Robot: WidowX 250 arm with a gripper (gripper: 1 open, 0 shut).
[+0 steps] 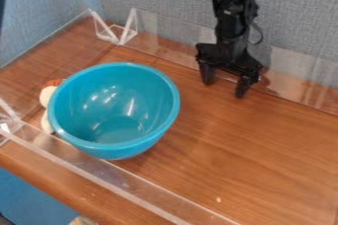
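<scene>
My black gripper (224, 74) is low near the back of the wooden table, open, its two fingers pointing down close to the surface. Something small and reddish-brown shows partly behind the fingers, too hidden to tell what it is. A large turquoise bowl (119, 130) sits on the left side of the table, apart from the gripper.
A whitish object with an orange top (50, 97) is partly hidden behind the bowl. White brackets (122, 32) and clear low walls edge the table at back and left. The right and front of the wood (251, 160) are clear.
</scene>
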